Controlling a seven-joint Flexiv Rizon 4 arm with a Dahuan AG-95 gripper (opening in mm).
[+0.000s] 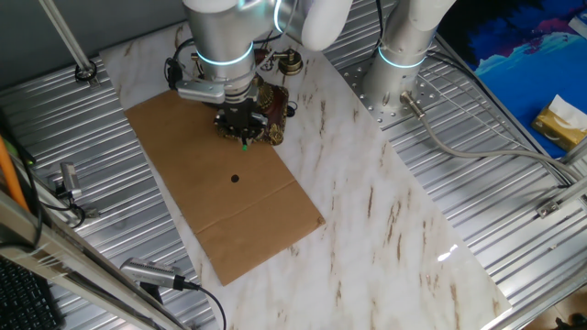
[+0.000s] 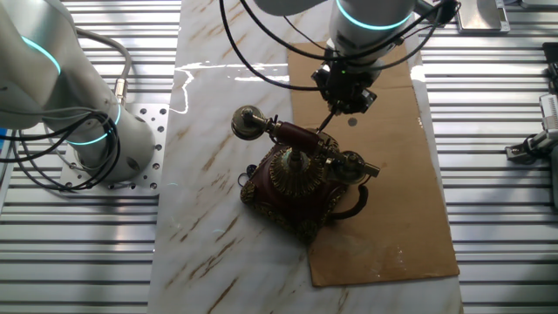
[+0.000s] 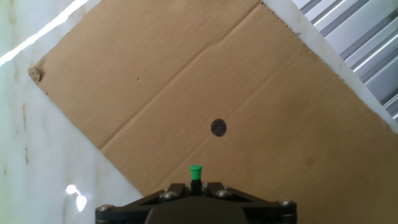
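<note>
A small round black spot [image 1: 235, 179] lies on a brown cardboard sheet [image 1: 266, 215]. In the wrist view the same black spot [image 3: 219, 127] is slightly right of centre, ahead of the fingers. My gripper seems shut on a slim dark stick with a green tip [image 3: 196, 172]. In exterior view 2 the dark stick [image 2: 328, 121] slants down from the gripper [image 2: 346, 98], above the cardboard, and the black spot [image 2: 352, 122] shows close by. How high the tip is above the sheet I cannot tell.
An ornate old-style telephone [image 2: 296, 179] stands partly on the cardboard, close to my gripper, its handset [image 2: 301, 138] on top. White marble-patterned table [image 1: 367, 229] is bare to the right in exterior view 1. A camera [image 1: 151, 273] sits at the table's left edge.
</note>
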